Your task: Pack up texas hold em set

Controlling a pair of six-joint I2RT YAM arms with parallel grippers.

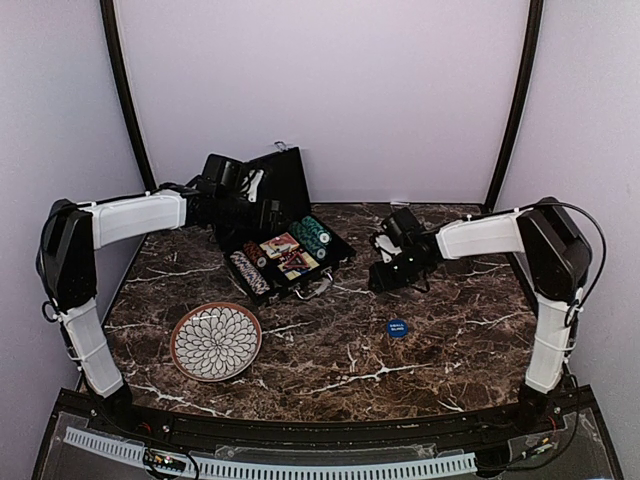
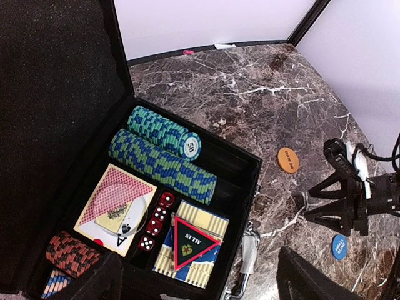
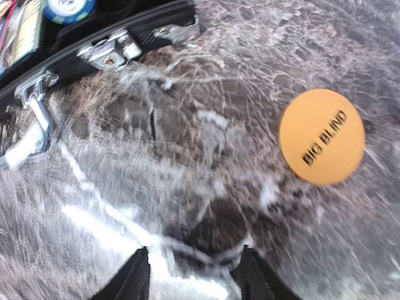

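Note:
The open black case [image 1: 305,290] holds several rows of chips, cards [image 2: 112,206], red dice [image 2: 157,222] and a triangular ALL IN piece [image 2: 190,244]. Over its left half hovers my left gripper [image 1: 268,215], fingers spread and empty. My right gripper [image 1: 378,266] is right of the case, above bare table, with a gap and only marble between its fingertips. The orange BIG BLIND disc [image 3: 322,137] lies flat on the table outside those fingers; the right arm hides it in the top view. Nearer the front lies the blue SMALL BLIND disc [image 1: 397,328].
A patterned plate [image 1: 215,342] stands at the front left. The case lid [image 1: 285,180] is raised at the back, and a metal handle [image 2: 247,259] sticks out from the case's front. The front middle and right of the table are mostly clear.

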